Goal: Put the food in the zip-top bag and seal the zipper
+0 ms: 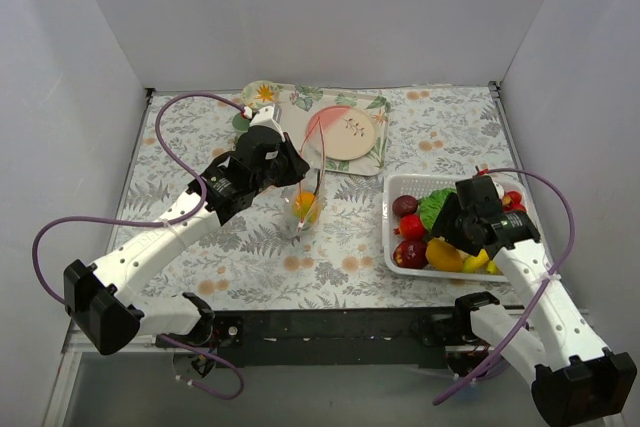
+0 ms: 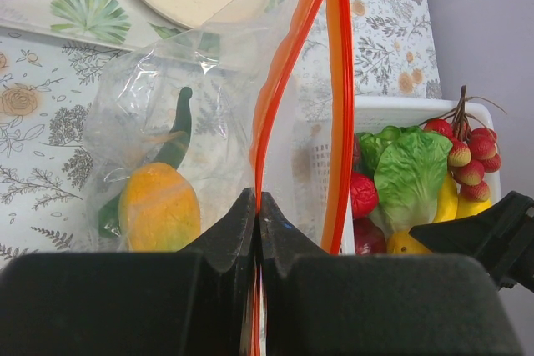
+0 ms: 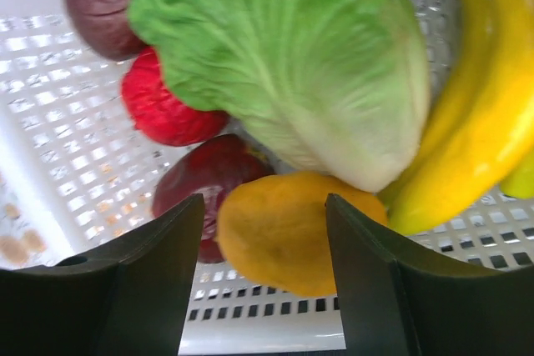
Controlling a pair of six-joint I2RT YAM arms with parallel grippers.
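Note:
The clear zip top bag [image 2: 225,93] with its orange zipper edge stands upright and gaping, its rim pinched in my left gripper, which is shut. Inside the bag lie a yellow mango-like fruit [image 2: 160,208] and a long dark green vegetable [image 2: 178,131]. Over the white basket [image 1: 392,237], my right gripper points down, partly open. A second yellow mango [image 3: 292,235] sits between and below its fingers; whether they touch it I cannot tell. Lettuce [image 3: 292,56], a red tomato-like piece [image 3: 167,106], dark red fruit [image 3: 209,177] and bananas [image 3: 467,122] surround it.
Behind the bag is a leaf-patterned tray [image 1: 300,107] with a round pink and cream plate [image 1: 342,133]. Red lychee-like fruit [image 2: 474,160] fills the basket's far right corner. Patterned tabletop between bag and basket is clear.

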